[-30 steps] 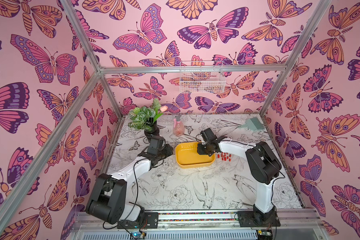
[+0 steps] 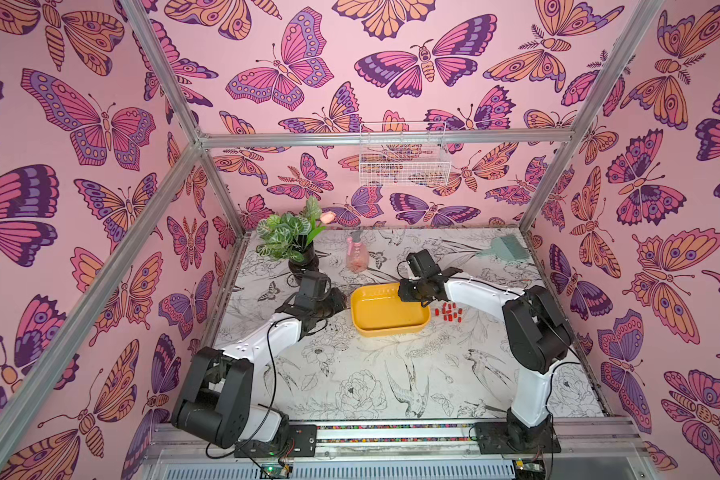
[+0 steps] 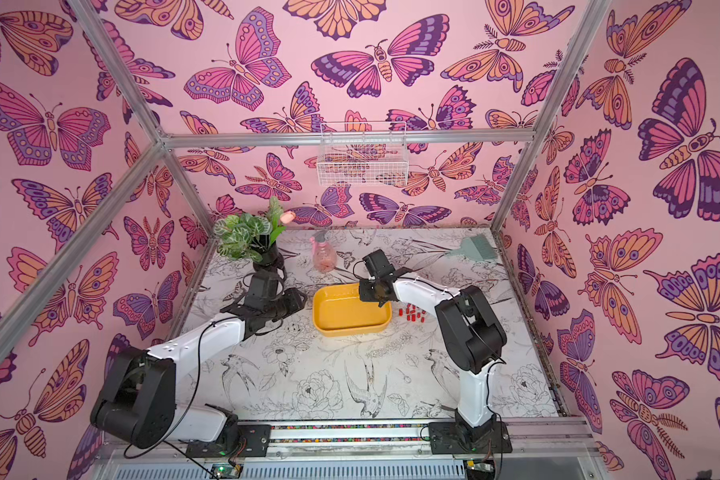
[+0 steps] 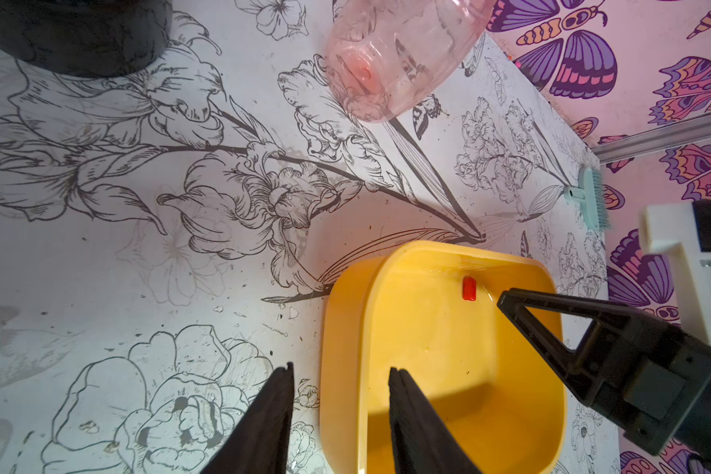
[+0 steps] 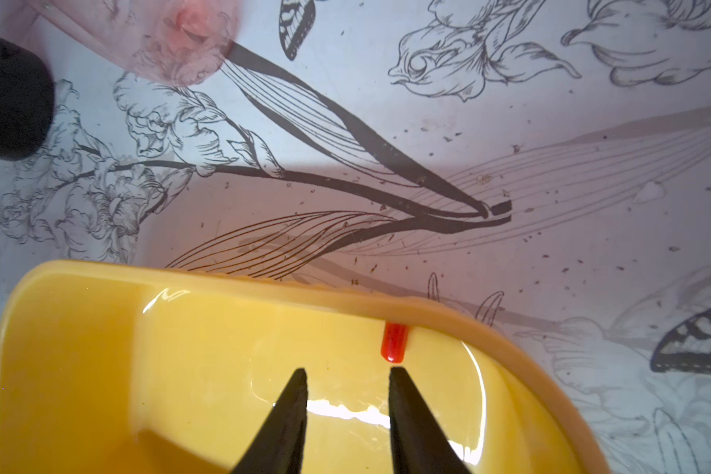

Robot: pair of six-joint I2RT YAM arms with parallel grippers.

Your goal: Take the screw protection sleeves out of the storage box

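The yellow storage box [image 2: 380, 329] stands in the middle of the table. Inside it, against the far wall, is one small red sleeve, also seen in the left wrist view [image 4: 469, 288]. My right gripper is over the box, fingers open and empty, the sleeve just beyond its fingertips. Several red sleeves [image 2: 449, 312] lie on the table to the right of the box. Left of the box, my left gripper hangs near its rim with fingers apart and nothing between them.
A pink spray bottle [image 2: 357, 254] and a potted plant [image 2: 292, 236] stand behind the box. A green dustpan-like item [image 2: 505, 249] rests at the back right. The front of the table is clear.
The right arm has shifted slightly to the right and back over the box. The left arm and the box have not visibly moved.
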